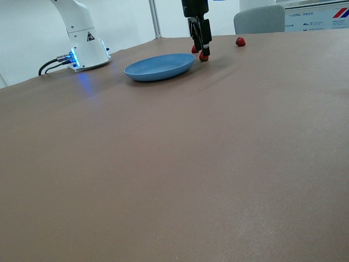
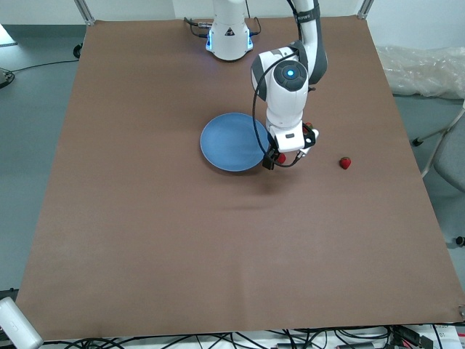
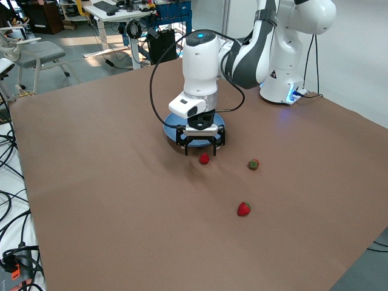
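Observation:
My white arm reaches over the table, its black gripper (image 3: 200, 145) hanging beside a blue plate (image 2: 229, 142), with its two fingers apart in the right view. A red strawberry (image 3: 204, 159) lies just by the fingers, partly behind the gripper in the top view. A second strawberry (image 3: 244, 209) lies apart on the table, also seen in the left view as a red spot (image 2: 345, 163). A third, greenish-red strawberry (image 3: 253, 164) sits between them to one side. Nothing shows held in the gripper.
The brown table (image 2: 225, 254) is mostly clear around the plate and strawberries. The arm's base (image 2: 229, 40) stands at the back edge. Cables and equipment lie along one edge, off the tabletop.

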